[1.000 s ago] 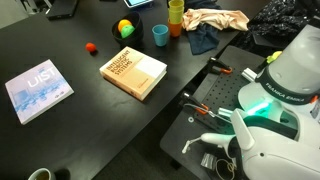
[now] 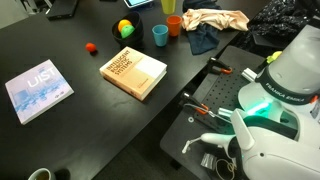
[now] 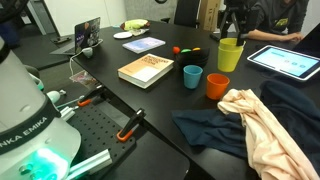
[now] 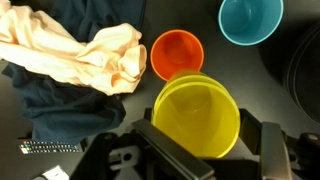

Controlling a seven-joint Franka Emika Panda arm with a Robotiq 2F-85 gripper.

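Observation:
A tall yellow cup [image 3: 230,54] is upright, close behind the orange cup [image 3: 216,86] in the second exterior view. My gripper [image 3: 235,20] is above it, pointing down. In the wrist view the yellow cup [image 4: 197,118] lies large in front of the fingers and overlaps the edge of the orange cup [image 4: 177,55]. The fingers stand open and wide; I cannot tell whether the fingers touch the cup or whether its base rests on anything. Only the cup's lower part shows at the top edge of the first exterior view. A blue cup [image 2: 160,35] stands beside the orange one.
A dark bowl [image 2: 128,34] holds colored balls. A book [image 2: 133,73] lies mid-table, another book [image 2: 39,90] to the left. Peach cloth [image 3: 262,125] and dark cloth [image 3: 208,130] cover the table beside the cups. A tablet [image 3: 284,60] lies farther back.
The yellow cup was directly above the orange cup, overlapping it in view. Now it appears up and to the left, and the orange cup's rim is clear. The other objects have not moved.

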